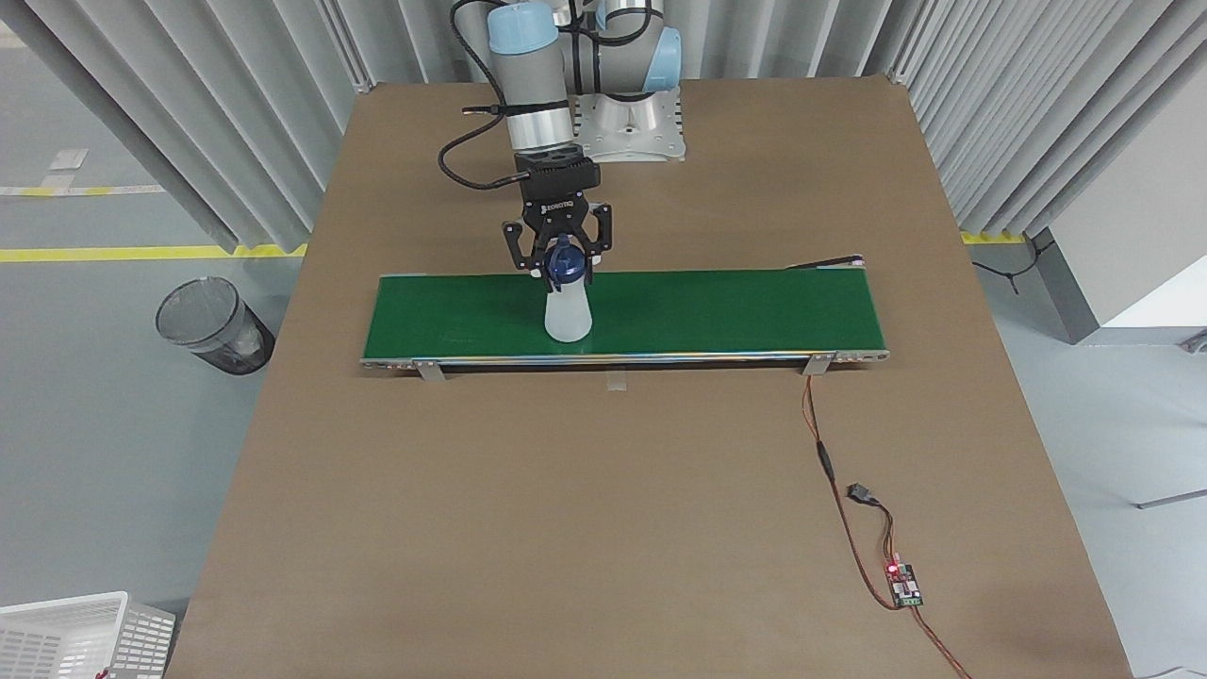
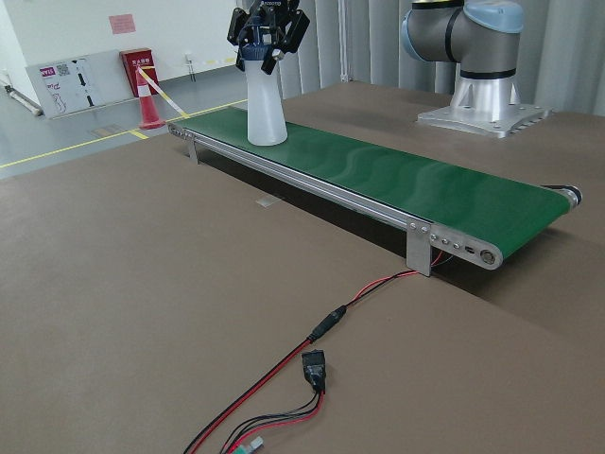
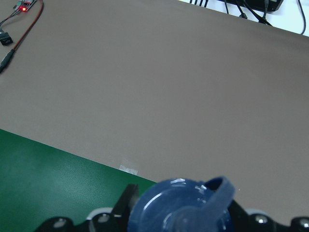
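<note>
A white bottle [image 1: 568, 311] with a blue cap [image 1: 566, 261] stands on the green conveyor belt [image 1: 724, 311], left of its middle in the front view. The gripper [image 1: 567, 271] is at the cap, its black fingers around it. In the left view the same bottle [image 2: 265, 109] is upright at the far part of the belt, the gripper at its top. The wrist view shows the blue cap [image 3: 171, 208] between the fingers, close to the camera. The gripper looks shut on it.
The brown table [image 1: 634, 509] is mostly clear in front of the conveyor. Wires and a small board [image 1: 905, 584] lie at the right. The robot's base [image 1: 634, 141] is behind. A bin [image 1: 209, 322] and a basket [image 1: 57, 634] are on the floor at the left.
</note>
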